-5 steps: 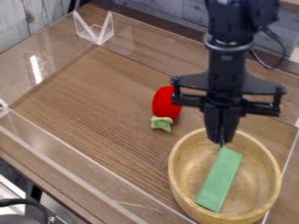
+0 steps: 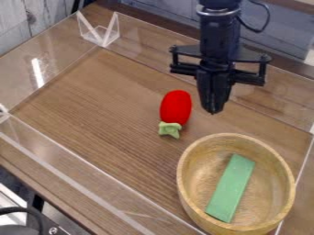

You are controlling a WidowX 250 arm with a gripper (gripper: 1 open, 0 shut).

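My dark gripper (image 2: 218,70) hangs over the back right of the wooden table. It points down, and I cannot tell whether it is open or shut. Below and left of it lies a red object (image 2: 175,107) with a small light-green top (image 2: 170,129). At the front right a round tan bowl (image 2: 196,156) holds a flat green bar (image 2: 230,188).
A clear plastic piece (image 2: 95,29) stands at the back left. The left of the table (image 2: 86,119) is mostly bare. A wall rises behind, and a dark cable shows at the lower-left corner.
My gripper has moved back and up in the view, away from above the bowl, where the green bar stays. The red object has not visibly moved.
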